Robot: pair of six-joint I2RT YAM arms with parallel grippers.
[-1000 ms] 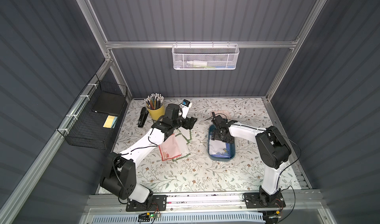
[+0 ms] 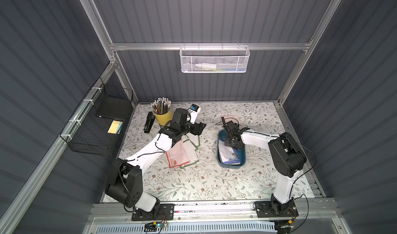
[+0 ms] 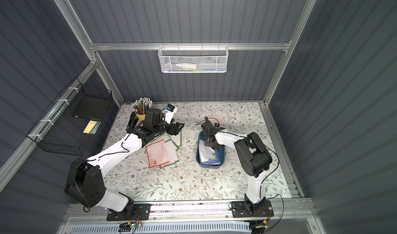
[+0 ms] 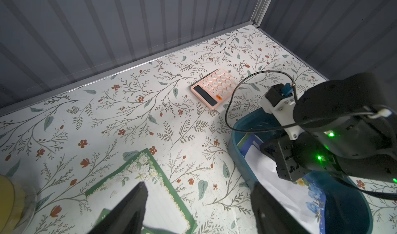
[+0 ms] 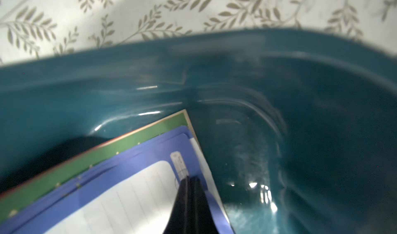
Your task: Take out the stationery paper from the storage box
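Note:
The teal storage box [image 2: 232, 166] stands right of the table's middle, with blue-bordered stationery paper [image 2: 227, 153] lying askew inside. In the right wrist view, my right gripper is shut, its tips against the blue border near one corner of the lined paper [image 5: 136, 188]. Whether an edge of that sheet is pinched cannot be made out. A green-bordered sheet [image 5: 144, 132] shows beneath the blue one. My left gripper is open and empty, held over the table to the left of the box.
Pink-bordered [image 2: 177, 153] and green-bordered sheets [image 4: 144, 184] lie on the table at left. A yellow pencil cup [image 2: 163, 117] stands behind them, and a pink calculator [image 4: 214, 88] lies behind the box. The front of the table is clear.
My right gripper's fingers, spread apart a second ago, have come together. The paper has turned slightly inside the box. My left arm has stayed still.

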